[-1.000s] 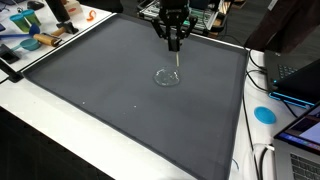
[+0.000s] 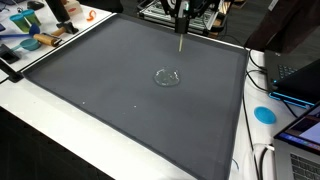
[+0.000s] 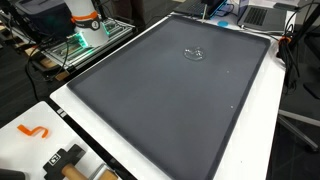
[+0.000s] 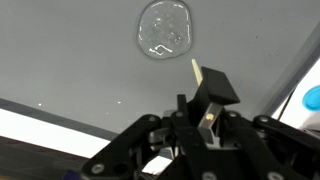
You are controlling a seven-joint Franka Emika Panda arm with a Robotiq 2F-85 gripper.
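My gripper is shut on a thin pale stick (image 4: 197, 71), which juts out past the fingers in the wrist view. In exterior view 1 the stick (image 2: 181, 44) points down from the dark gripper (image 2: 182, 27) near the back edge of the grey board. A clear round patch or shallow transparent dish (image 2: 166, 77) lies on the board, in front of the stick and apart from it. Small bright marks show inside this round thing (image 4: 164, 30) in the wrist view; whether it is liquid or a dish I cannot tell.
The grey board (image 3: 150, 95) is otherwise bare apart from tiny specks. A blue disc (image 2: 265, 115) lies on the white table to its right, near laptops (image 2: 298, 158). Several tools and a blue-green cup (image 2: 30, 45) stand at the back left.
My gripper has risen and drawn back toward the far edge, still with the stick. The stick's tip is farther from the clear round thing, which has not moved.
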